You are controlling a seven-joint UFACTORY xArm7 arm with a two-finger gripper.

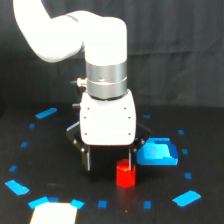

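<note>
My gripper [109,164] hangs at the middle of the view, below the white arm, its two thin dark fingers spread wide apart. It is open, and only dark table shows between most of that span. A red block [126,175] rests on the table close by the right-hand finger, which overlaps its upper part in this view. Whether the two touch, I cannot tell. Right of the gripper lies a bright blue object [157,153], partly covered by the hand at its left side.
A cream-coloured block [53,213] is cut off by the bottom edge at the front left. Flat blue marks, such as a strip [186,198] at the front right, dot the dark table. Left of the gripper, the tabletop is largely bare.
</note>
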